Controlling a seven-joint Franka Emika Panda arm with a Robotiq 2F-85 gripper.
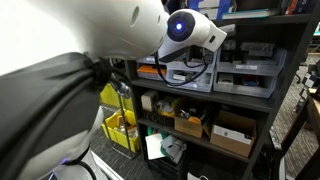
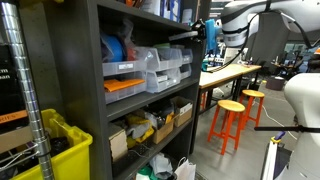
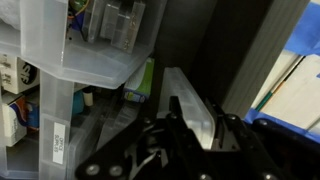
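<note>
In the wrist view my gripper is shut on a long, pale grey box-like object, which stretches away from the fingers along the dark shelf side. Its lower end is hidden among the dark gripper parts, and I cannot tell exactly what it is. In exterior view 2 the gripper is up by the right end of the top shelves. The large white arm fills the left of exterior view 1 and hides the fingers there.
Clear plastic bins line the shelf close by; in the wrist view a bin stands left of the held object. A dark upright panel lies to its right. Below are cardboard boxes and a yellow bin.
</note>
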